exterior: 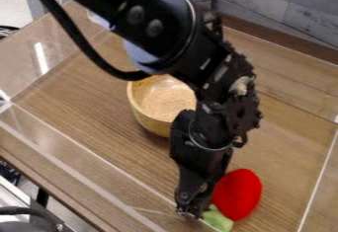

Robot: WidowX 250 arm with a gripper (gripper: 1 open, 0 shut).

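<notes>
The black gripper [199,201] hangs low near the front of the wooden table, its fingers beside a red oval object [238,192] with a pale green part [218,219] at its lower end. The fingertips are at or over the green part; whether they touch it, and how far apart they stand, is unclear. A yellow-tan bowl [152,98] sits behind the gripper, partly hidden by the arm.
A grey plank wall [264,14] borders the back of the table. The table's left and right areas are mostly clear. Black cables and part of a stand are at the lower left edge.
</notes>
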